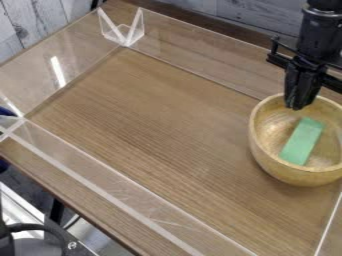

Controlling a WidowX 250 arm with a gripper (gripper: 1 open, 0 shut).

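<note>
At the right of the camera view a round wooden bowl point(271, 148) holds a green oblong block point(302, 141). My black gripper point(297, 101) hangs from the top right over the back rim of the bowl, its fingertips pointing down just above or inside it. The fingers look close together, and I see nothing held between them.
A wooden tray-like table point(140, 120) with clear plastic edging fills the view, its middle and left free. A clear plastic piece point(122, 28) is at the top left edge. Black hardware point(27, 240) sits at the bottom left, outside the table.
</note>
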